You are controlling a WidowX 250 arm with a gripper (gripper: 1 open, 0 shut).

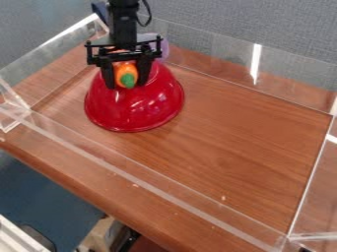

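Note:
My black gripper (pixel 125 69) hangs from the top of the view, over a shiny red dome-shaped object (pixel 138 111) on the left side of the wooden table. An orange toy vegetable with a green tip (pixel 126 76) sits between the dark fingers, in front of or above the red dome; I cannot tell whether it is gripped. A small purple item is partly visible behind the gripper, mostly hidden.
Clear low walls (pixel 255 63) surround the wooden tabletop (pixel 231 157). The middle and right of the table are bare. Boxes and dark floor lie outside at the lower left.

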